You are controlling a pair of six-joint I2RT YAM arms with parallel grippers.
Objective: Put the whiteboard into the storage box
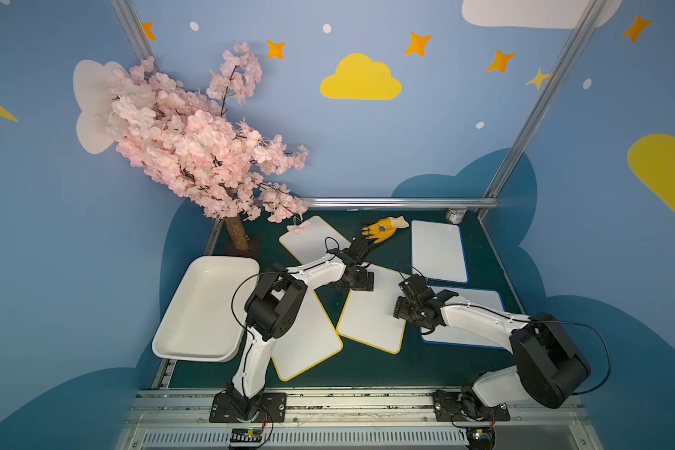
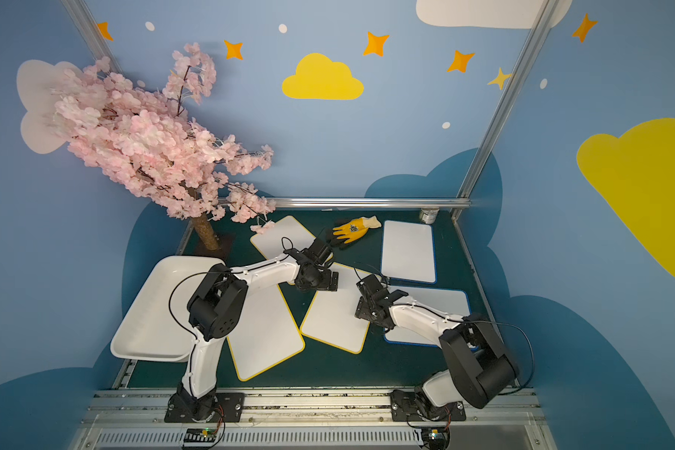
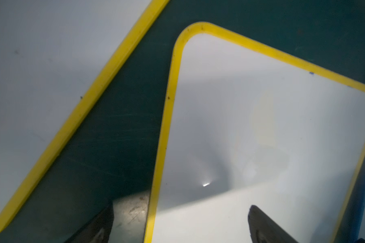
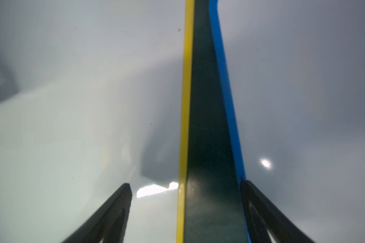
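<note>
Flat on the dark green table lies a yellow-edged whiteboard [image 1: 371, 318], with my two grippers above its opposite sides. My left gripper is open over its left edge, one finger on each side of that yellow rim. Over the right edge stands my right gripper, its fingers part open and the yellow rim between the fingers in the right wrist view. Nothing is gripped by either. At the far left sits the white storage box [image 1: 159, 341], empty inside as far as it shows.
Another yellow-edged board [image 1: 303, 345] lies left of the middle one, and a third [image 1: 311, 238] behind. Two blue-edged boards, one at the back right [image 1: 437, 251] and one under the right arm [image 1: 472, 337], lie close by. A yellow glove [image 1: 382, 228] rests at the back.
</note>
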